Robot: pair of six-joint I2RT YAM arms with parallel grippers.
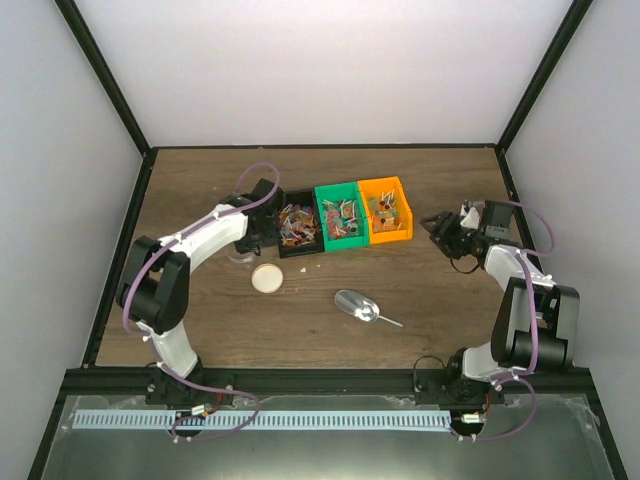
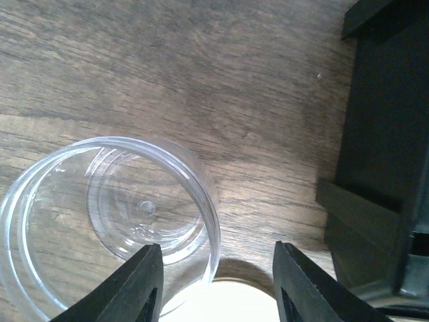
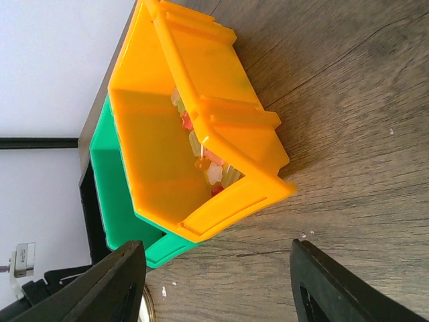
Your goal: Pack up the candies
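Note:
A clear empty jar (image 2: 110, 201) stands upright beside the black bin. My left gripper is over the jar's near right rim, its fingers apart with nothing gripped; one fingertip (image 2: 144, 268) overlaps the rim in view, and I cannot tell whether it touches. A round pale lid (image 1: 267, 278) lies flat on the table just in front. Candies fill the black bin (image 1: 283, 246), the green bin (image 1: 345, 244) and the orange bin (image 1: 391, 236), set in a row. At the right, my right gripper stands open and empty, facing the orange bin.
A metal scoop (image 1: 358, 305) with its handle to the right lies on the front middle of the table. Small white bits (image 1: 312, 267) are scattered in front of the bins. The front of the table is otherwise bare. The black bin's wall (image 2: 375, 168) is close to my left gripper.

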